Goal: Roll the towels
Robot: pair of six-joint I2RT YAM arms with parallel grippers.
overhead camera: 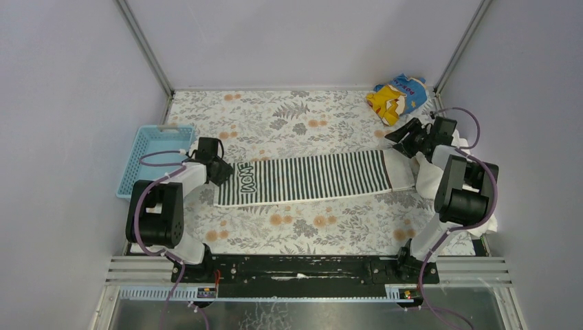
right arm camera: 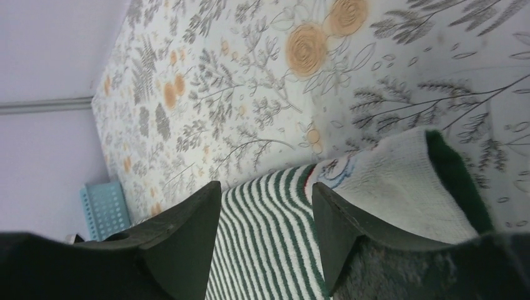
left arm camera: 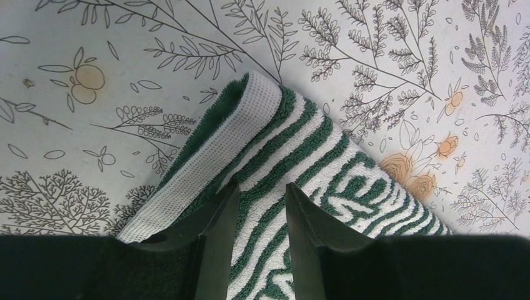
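Note:
A long towel (overhead camera: 309, 177) with green and white stripes lies spread across the table, its right end plain white. At its left end, my left gripper (overhead camera: 227, 175) hovers over the striped fabric. In the left wrist view the fingers (left arm camera: 215, 231) stand a little apart, and a raised white hem (left arm camera: 206, 156) curls up beside them. My right gripper (overhead camera: 392, 142) is open off the towel's far right corner. Between and below its fingers in the right wrist view, the towel (right arm camera: 269, 231) shows lying beneath, with a folded white corner (right arm camera: 406, 162) on the right.
A light blue basket (overhead camera: 127, 165) stands at the left. A yellow and blue bag (overhead camera: 399, 96) sits at the back right. White cloths (overhead camera: 427, 180) are bunched under the right arm. Bare tablecloth lies behind and in front of the towel.

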